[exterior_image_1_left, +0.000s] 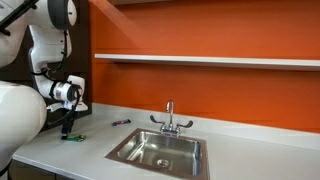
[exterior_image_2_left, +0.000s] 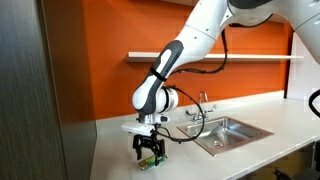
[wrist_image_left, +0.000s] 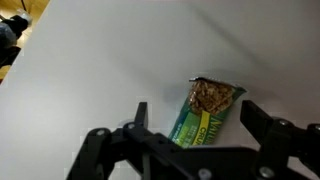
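Note:
A small green packet (wrist_image_left: 202, 122) with a brown picture and yellow lettering lies flat on the light counter. In the wrist view my gripper stands open, its dark fingers (wrist_image_left: 139, 118) apart on either side of the packet and not seen touching it. From the first exterior view the gripper (exterior_image_1_left: 67, 131) points down at the green packet (exterior_image_1_left: 74, 138), near the counter's left end. Exterior view 2 shows the gripper (exterior_image_2_left: 150, 150) just over the packet (exterior_image_2_left: 153, 160), partly covering it. The exact height above the counter cannot be told.
A steel sink (exterior_image_1_left: 112, 153) with a faucet (exterior_image_1_left: 170, 118) is set into the counter to the right. A small dark object (exterior_image_1_left: 121, 122) lies toward the back wall. A white shelf (exterior_image_1_left: 200, 61) runs high along the orange wall. Bare counter surrounds the packet.

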